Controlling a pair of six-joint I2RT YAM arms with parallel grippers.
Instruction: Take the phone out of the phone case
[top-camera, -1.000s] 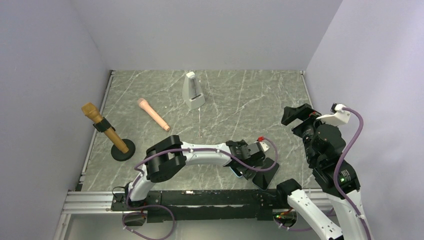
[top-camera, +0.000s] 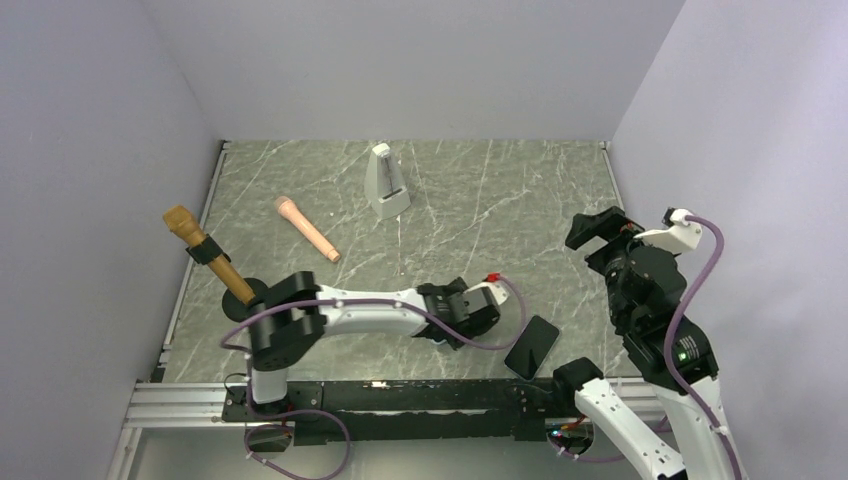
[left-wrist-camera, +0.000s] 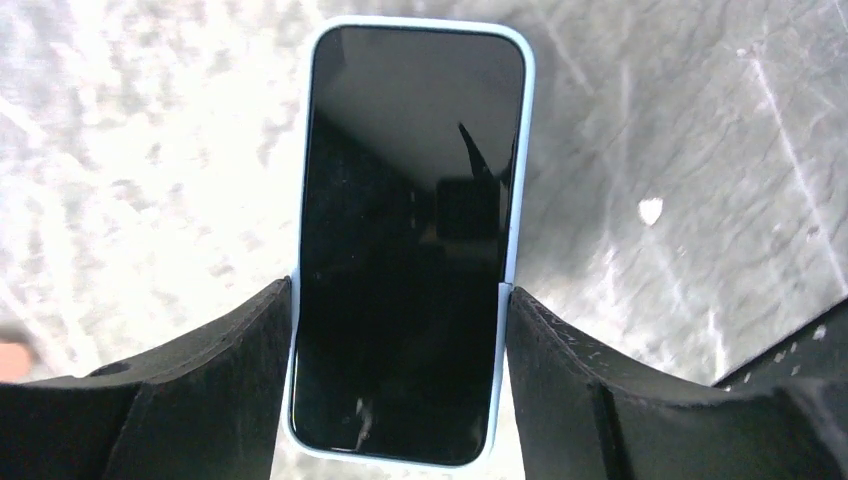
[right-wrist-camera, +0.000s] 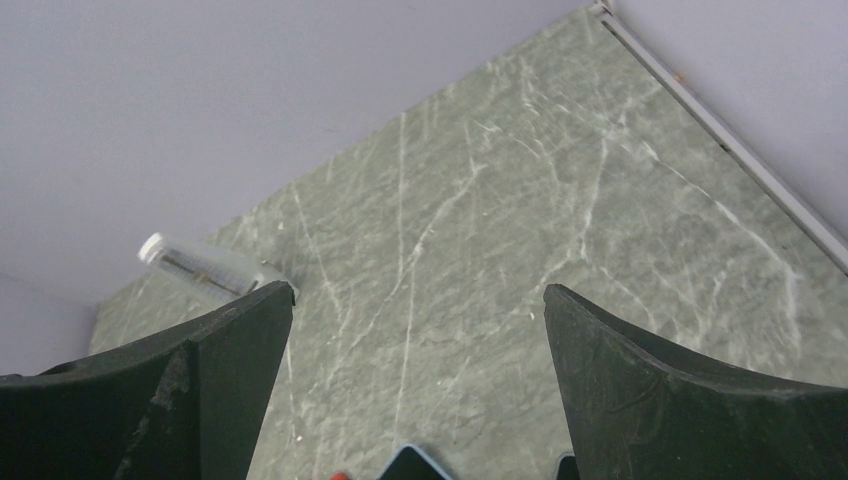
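A phone (left-wrist-camera: 405, 240) with a black screen and a light-blue rim fills the left wrist view, the fingers of my left gripper at both long sides of its lower half; in the top view it is mostly hidden under that gripper (top-camera: 462, 318). A second dark slab (top-camera: 532, 346) lies to the right on the marble table; I cannot tell whether it is the case or another phone. My right gripper (top-camera: 598, 230) is raised at the table's right, open and empty.
A white metronome (top-camera: 387, 180) stands at the back middle. A pink microphone (top-camera: 305, 226) lies at left, beside a brown microphone (top-camera: 220, 260) on a black stand. Walls surround the table; its back right is clear.
My left gripper has moved left, away from the dark slab at the right, which is now uncovered in the top view. The right arm has barely moved.
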